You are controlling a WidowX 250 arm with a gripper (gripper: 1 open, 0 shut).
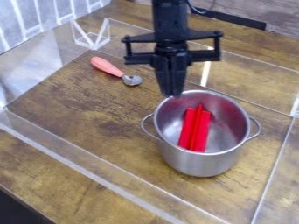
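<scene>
My dark gripper (173, 84) hangs in the upper middle, just above and behind the back-left rim of a steel pot (201, 161). It is shut, with nothing visible between its fingers. Inside the pot lie red bar-shaped objects (194, 131), leaning against the inside. A utensil with a pink handle (107, 67) and a round metal head lies on the table to the left of the gripper.
The wooden table (70, 157) has clear plastic strips or panels along its sides. A pale grey wall with white lines (24, 17) stands at the back left. The left and front of the table are largely clear.
</scene>
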